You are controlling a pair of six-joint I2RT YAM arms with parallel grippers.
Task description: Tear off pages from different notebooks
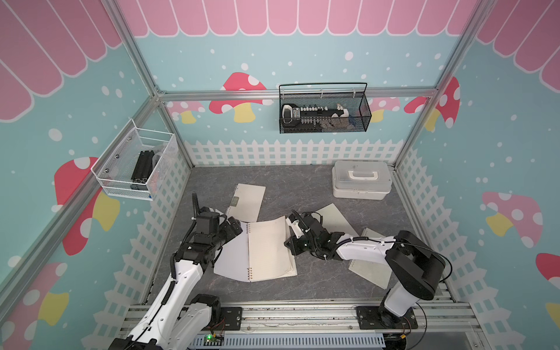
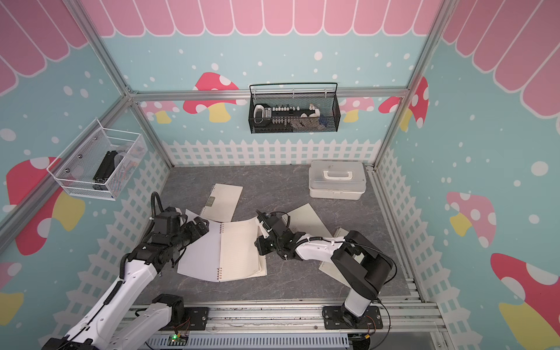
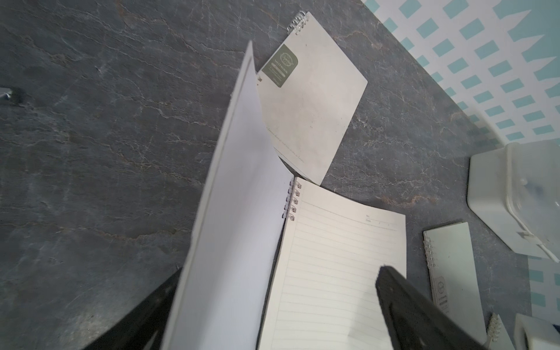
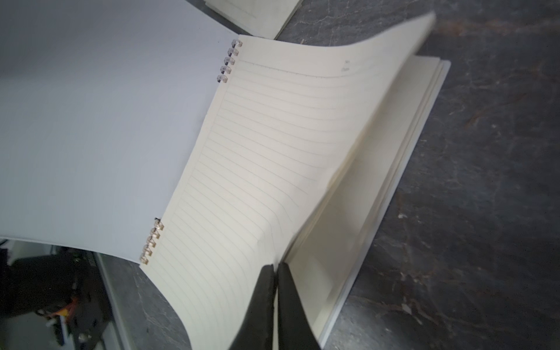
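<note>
A spiral notebook lies open, its pale cover (image 1: 231, 259) raised on the left, its lined page (image 1: 266, 250) on the right. In the right wrist view my right gripper is shut at the right edge of the top page (image 4: 280, 134), which curls up along that side. My left gripper stands open above the notebook, around the raised cover (image 3: 227, 192) as seen in its wrist view; contact cannot be told. Another notebook (image 1: 250, 198) lies behind, and others (image 1: 373, 265) lie on the right, partly under the right arm.
A plastic case (image 1: 361, 178) sits at the back right. A white wire basket (image 1: 134, 163) hangs on the left wall, a black one (image 1: 323, 110) on the back wall. The back middle of the table (image 1: 297, 183) is bare.
</note>
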